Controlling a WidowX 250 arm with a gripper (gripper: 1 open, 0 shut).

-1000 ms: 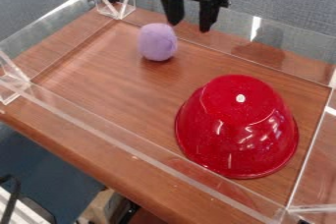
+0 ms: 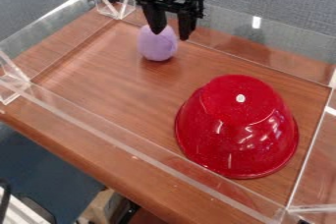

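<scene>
A black gripper [image 2: 170, 22] hangs at the top centre of the camera view, its two fingers apart and pointing down, open. Just below it, near the back of the wooden table, a pale purple ball [image 2: 157, 47] rests on the surface, its top close to the left finger; whether they touch I cannot tell. A large glossy red dome, like an upturned bowl [image 2: 237, 130], fills the right front of the table.
Clear low walls border the wooden table [image 2: 98, 90] on its sides. The left and middle of the surface are free. A blue-grey floor lies beyond the left edge.
My gripper has moved left and a little down, over the purple ball. The ball and red dome have not visibly moved.
</scene>
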